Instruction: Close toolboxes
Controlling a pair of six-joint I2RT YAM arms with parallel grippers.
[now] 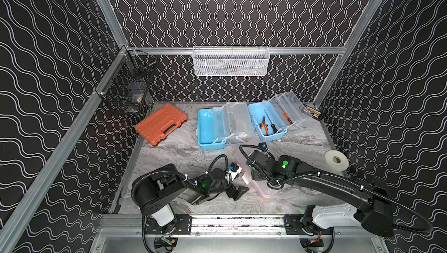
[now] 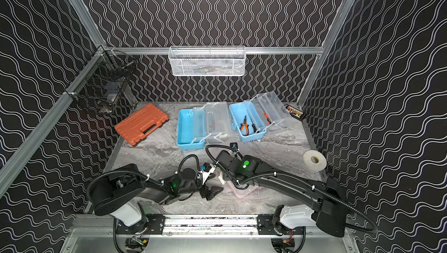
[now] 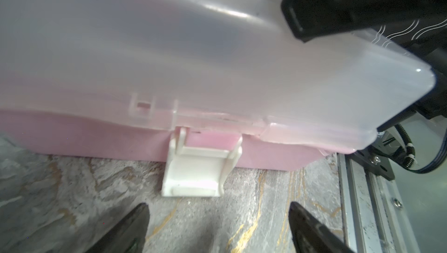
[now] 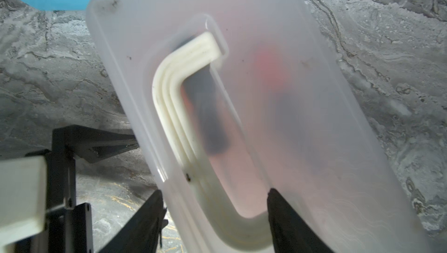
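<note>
A pink toolbox with a milky lid lies at the front middle of the table, its lid down over the base. On its side, a white latch hangs outward. My left gripper faces this latch, open and empty. Over the lid and its cream handle is my right gripper, fingers apart; contact is unclear. Dark and red contents show blurred through the lid. Two blue toolboxes stand behind with lids folded back: an empty-looking left one and a right one holding pliers.
An orange case lies at the back left. A roll of tape sits on the right, and a small box of parts at the back right. Bare marble tabletop shows at the left. Both arms sit close together around the pink toolbox.
</note>
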